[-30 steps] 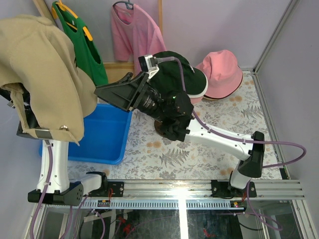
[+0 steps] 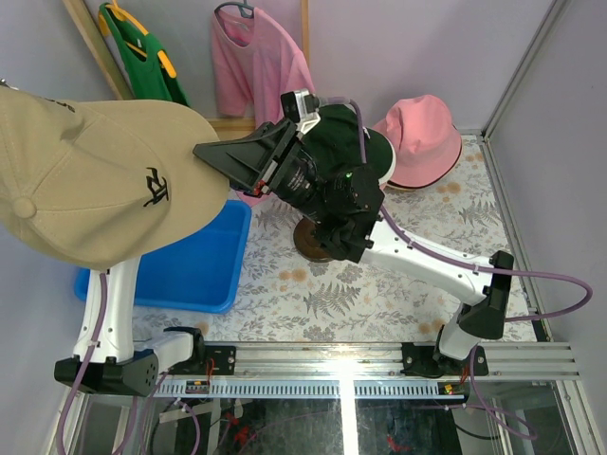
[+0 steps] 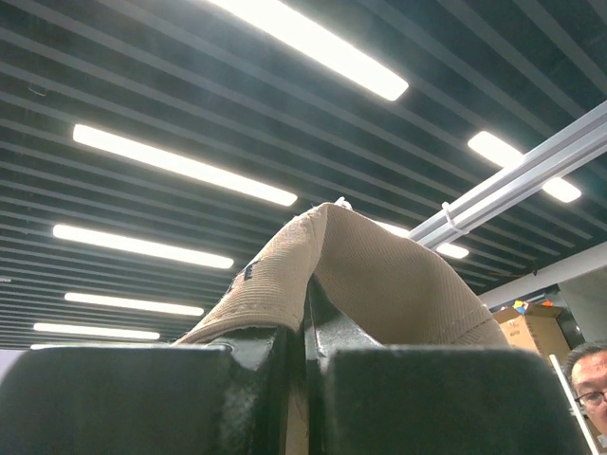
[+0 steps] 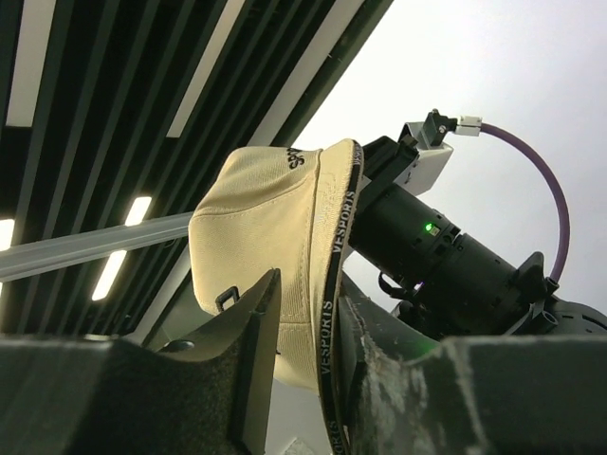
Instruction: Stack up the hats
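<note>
A tan cap (image 2: 104,180) is held up at the left of the top view, hiding my left gripper there. In the left wrist view, that gripper is shut with the cap's fabric (image 3: 379,275) pinched in it. My right gripper (image 2: 213,163) reaches the cap's brim side. In the right wrist view, its fingers (image 4: 258,365) stand part open, with the cap's lettered band edge (image 4: 332,313) running between them; whether they touch it I cannot tell. A dark green hat (image 2: 337,142), partly behind the right arm, and a pink bucket hat (image 2: 422,137) lie at the back.
The blue bin (image 2: 228,261) stands below the cap, left of the table. A brown round base (image 2: 308,242) is partly covered by the right arm. Clothes hang at the back: a green top (image 2: 147,62) and a pink shirt (image 2: 251,66). The front middle of the patterned table (image 2: 370,303) is bare.
The tan cap has turned from hanging folded to lying broad side up, its brim swung toward my right gripper. The right gripper shifted slightly right.
</note>
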